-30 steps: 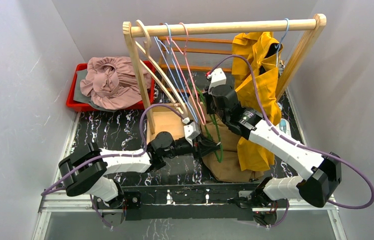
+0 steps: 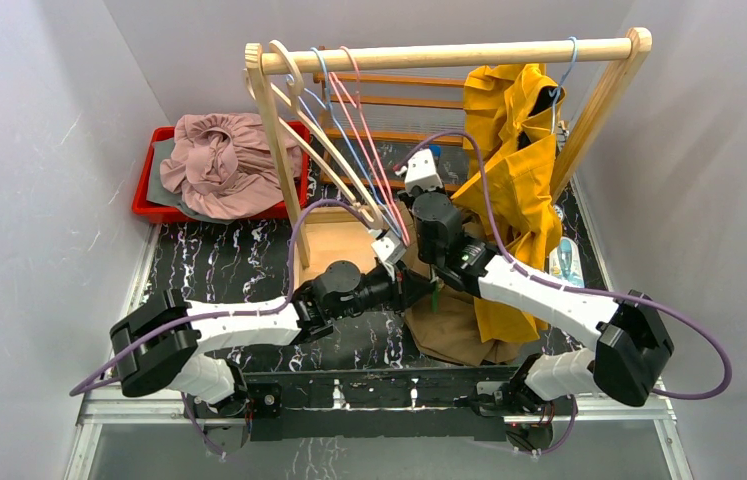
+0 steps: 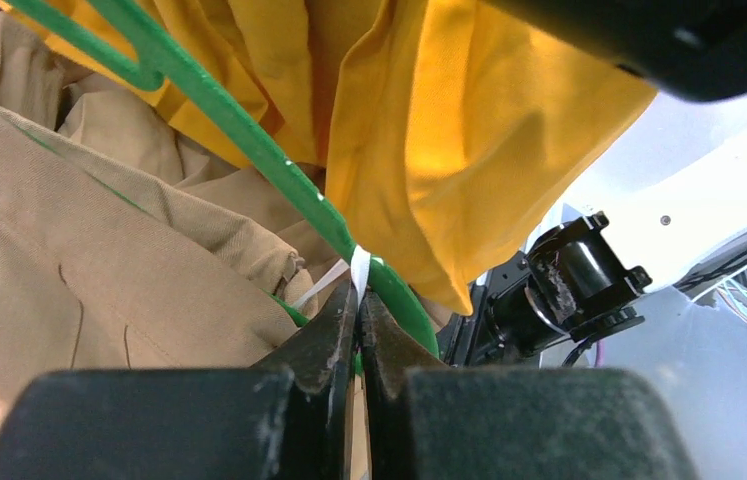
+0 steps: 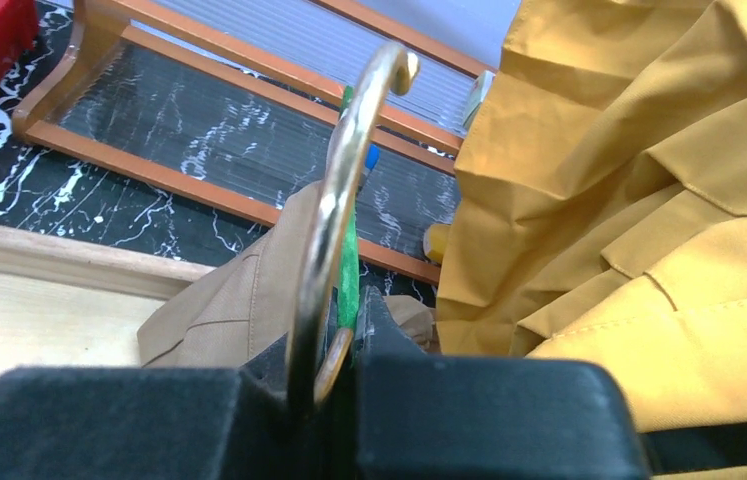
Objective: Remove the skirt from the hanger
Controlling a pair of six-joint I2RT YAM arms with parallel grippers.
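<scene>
A green hanger (image 3: 249, 130) runs down to my left gripper, which is shut on a white tie at its lower end in the left wrist view. A khaki skirt (image 3: 69, 270) lies behind it, partly over the hanger. My right gripper is shut on a hanger with a metal hook (image 4: 354, 140) and a green part, the khaki cloth just behind. In the top view both grippers are close together below the rail (image 2: 449, 55). The yellow garment (image 2: 509, 200) hangs to the right, close beside the right gripper.
Empty wooden, blue and pink hangers crowd the rail's left half. A red bin (image 2: 154, 190) with pink cloth is at back left. A wooden tray (image 2: 329, 240) and wooden rack (image 4: 149, 170) are behind the grippers. Bare marble table shows at front left.
The right arm has moved left and inward, toward the left gripper, and the empty hangers' tops shifted left. The left gripper moved slightly, staying low.
</scene>
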